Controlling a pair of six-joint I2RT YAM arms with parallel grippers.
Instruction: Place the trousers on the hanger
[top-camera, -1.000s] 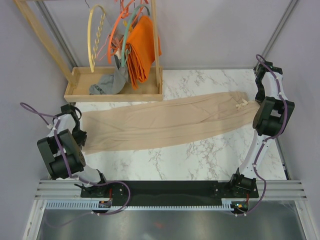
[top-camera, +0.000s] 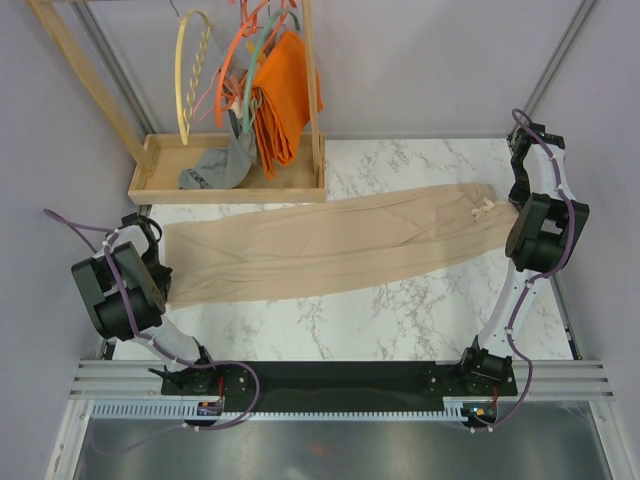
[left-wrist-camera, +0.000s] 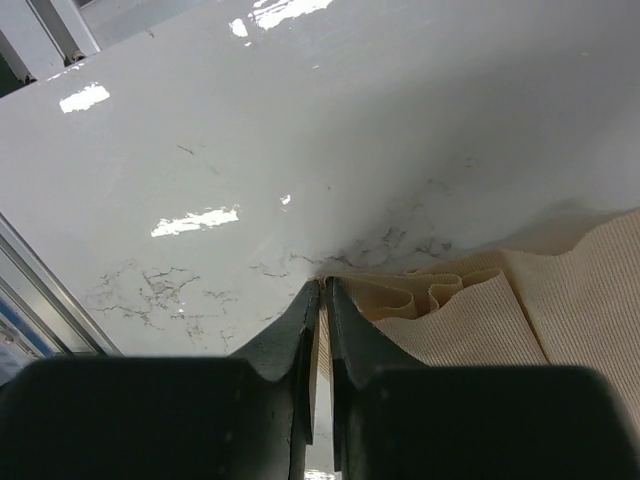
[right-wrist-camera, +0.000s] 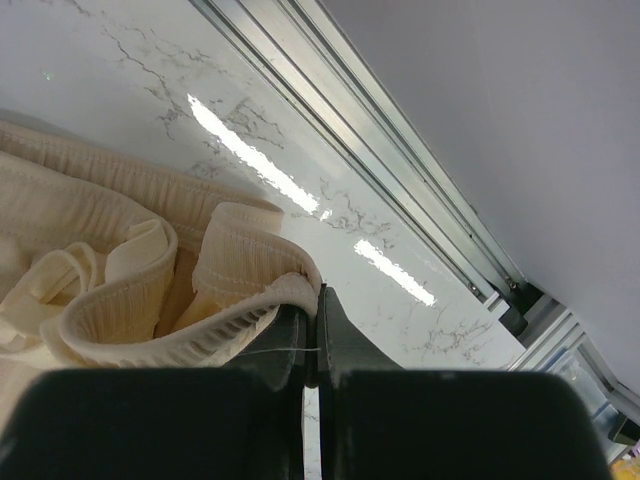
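Beige trousers (top-camera: 330, 240) lie stretched across the marble table, one end under each gripper. At the left end my left gripper (top-camera: 166, 275) is down on the cloth; in the left wrist view its fingertips (left-wrist-camera: 336, 305) are nearly together on a folded corner (left-wrist-camera: 460, 320), though how firmly is unclear. My right gripper (top-camera: 514, 200) is at the other end, and the right wrist view shows it (right-wrist-camera: 318, 330) shut on a folded waistband edge (right-wrist-camera: 220, 300). Coloured hangers, among them a yellow one (top-camera: 181, 70), hang on the wooden rack at the back left.
The wooden rack's tray (top-camera: 140, 187) holds grey cloth (top-camera: 215, 168), with orange cloth (top-camera: 290, 100) hanging above. Bare table (top-camera: 350, 330) runs along the front and at the back right. Walls and metal rails border both sides.
My left arm has shifted slightly down and left at the trousers' left end. My right arm and the trousers look unchanged.
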